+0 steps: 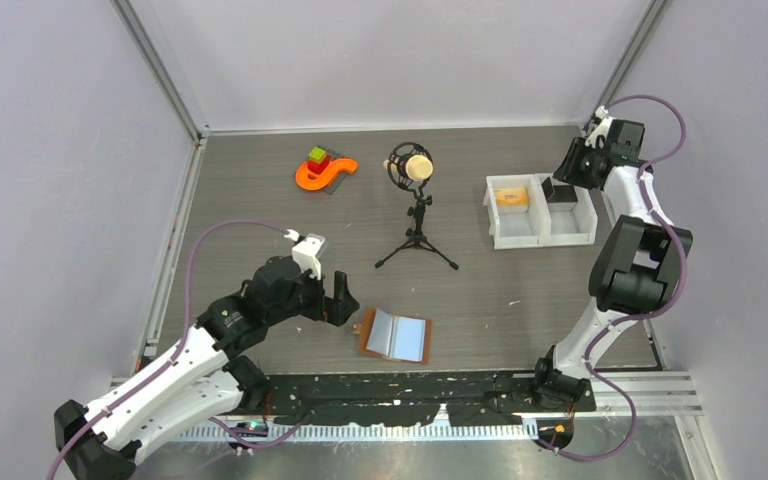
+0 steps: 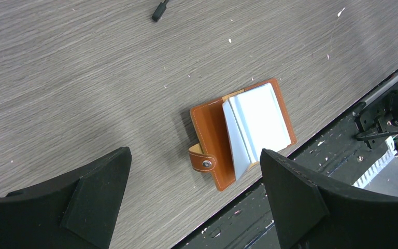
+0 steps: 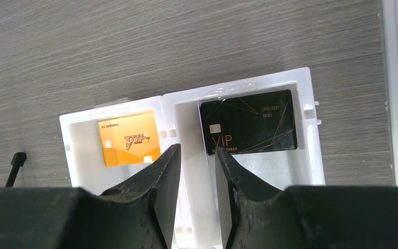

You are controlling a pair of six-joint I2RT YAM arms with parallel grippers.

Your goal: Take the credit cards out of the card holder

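The brown card holder [image 1: 426, 342] lies spread on the table near its front edge, its pale sleeves showing; in the left wrist view the holder [image 2: 212, 123] has a strap with a snap. My left gripper [image 1: 342, 300] stands open to the left of it, nothing between its fingers. Over the right compartment of the white tray [image 3: 168, 111] is my right gripper, its fingers parted and empty. A black VIP card [image 3: 249, 122] lies in that compartment, and an orange VIP card [image 3: 129, 139] lies in the left one.
A black tripod with a round cage [image 1: 416, 200] stands mid-table. Behind and left of it sits an orange toy track [image 1: 322, 180] with coloured blocks. Bare table lies between the holder and the tray.
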